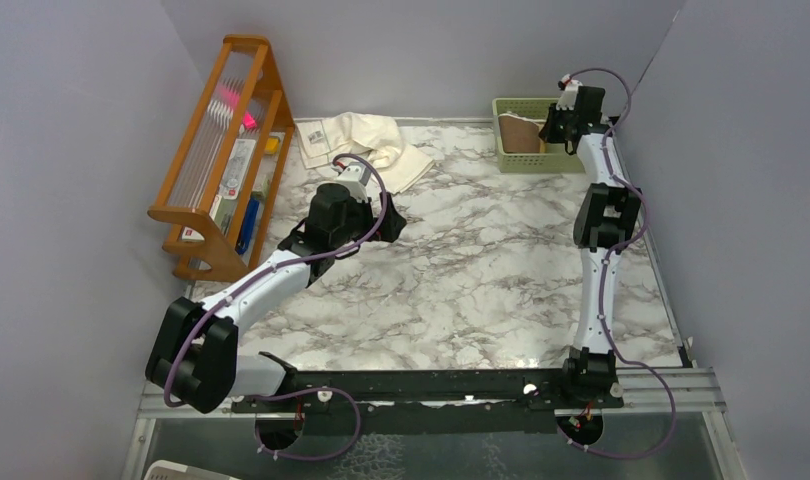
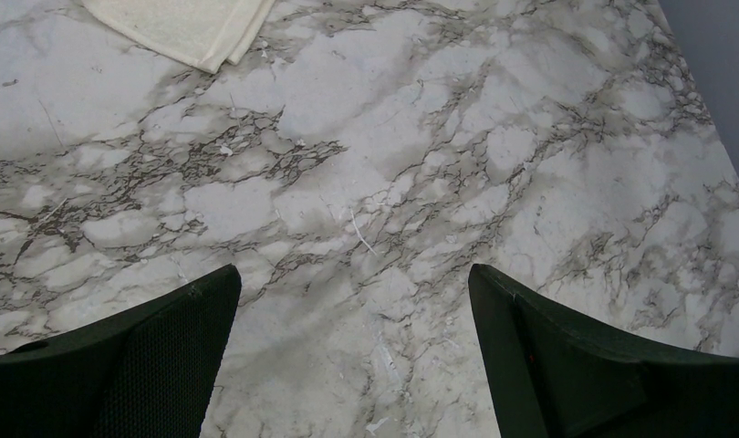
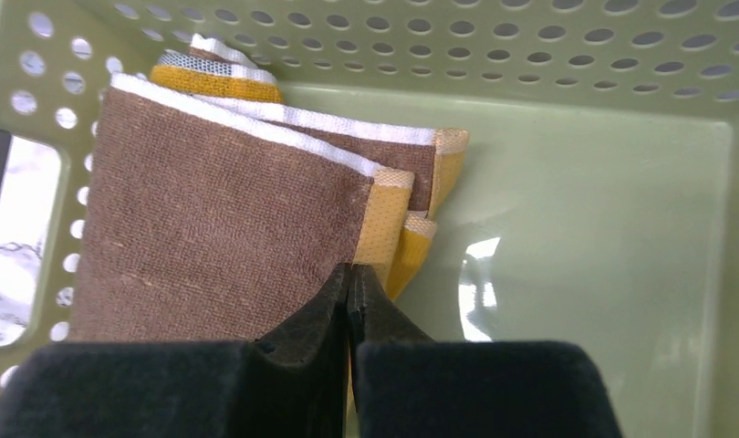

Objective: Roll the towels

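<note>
Brown towels (image 3: 211, 201) with yellow and white edges lie folded in the green plastic basket (image 1: 521, 165) at the back right. My right gripper (image 1: 547, 134) is down in the basket, shut, its tips at the yellow edge of the top towel; whether cloth is between them cannot be made out. My left gripper (image 1: 389, 222) hangs over the table left of centre, open and empty. Cream cloths (image 1: 366, 140) lie at the back left, with a corner also showing in the left wrist view.
A wooden rack (image 1: 206, 225) with assorted items stands along the left side. The middle and front of the marble table (image 1: 461, 270) are clear. Grey walls bound the back and sides.
</note>
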